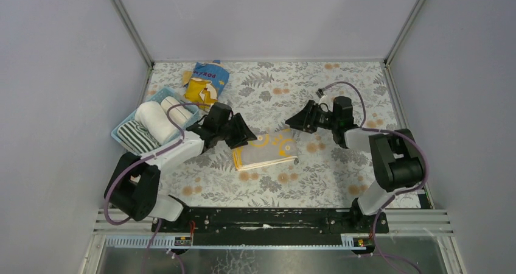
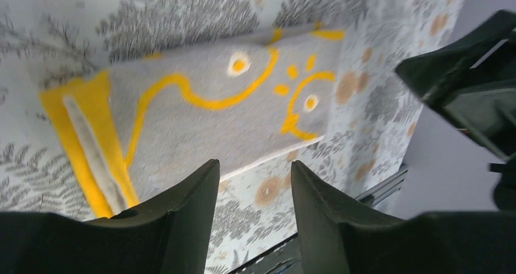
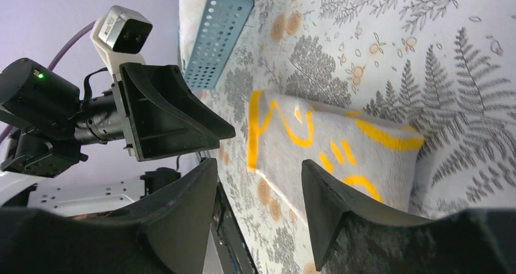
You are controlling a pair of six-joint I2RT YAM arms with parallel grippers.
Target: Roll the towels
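Note:
A grey towel with yellow pattern (image 1: 268,150) lies folded on the patterned cloth in the middle of the table, its layered yellow edge toward the left. In the left wrist view the towel (image 2: 201,103) lies whole below the left gripper, whose fingers stand apart with nothing between them. Above the towel's far right corner hovers the right gripper (image 1: 292,125), open and empty. The right wrist view shows the towel (image 3: 347,146) beyond its parted fingers, with one side hidden behind them.
At the left, a light blue basket (image 1: 193,117) holds rolled towels, white (image 1: 155,121) and green-striped (image 1: 136,136). Behind it lies a blue and yellow bag (image 1: 207,84). Free cloth surrounds the towel to the back and front.

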